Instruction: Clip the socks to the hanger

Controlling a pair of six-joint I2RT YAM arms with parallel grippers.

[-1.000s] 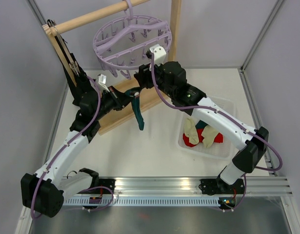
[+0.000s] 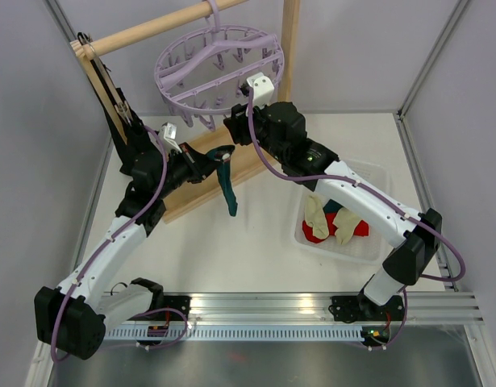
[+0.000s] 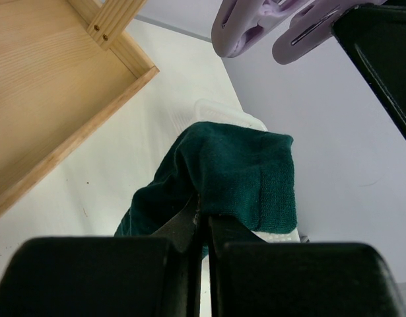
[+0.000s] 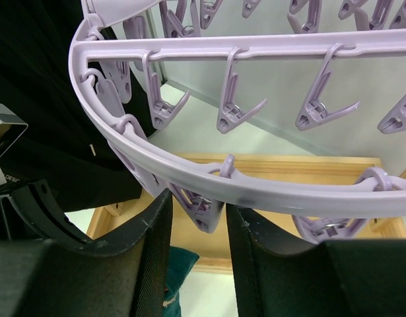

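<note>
The lilac round hanger [image 2: 219, 68] hangs from a wooden rail, with several clips around its ring and bars. A dark green sock [image 2: 227, 189] dangles below the ring; my left gripper is shut on it, and its cuff [image 3: 245, 172] stands out beyond the fingertips. Up at the ring's near edge is my right gripper. It is part open, its fingers on either side of one lilac clip [image 4: 204, 210] under the rim. Whether they touch the clip I cannot tell. The sock [image 4: 179, 267] shows below, apart from that clip.
A clear bin [image 2: 340, 256] on the right holds red, cream and dark green socks. Behind the hanger are a wooden frame base [image 2: 179, 208] and upright posts. Black cloth [image 2: 136, 137] hangs at the left post. White table stays bare in the front middle.
The right gripper has shifted slightly at the ring's edge, and its fingers look a little different in spread. My left arm and the sock stay almost still.
</note>
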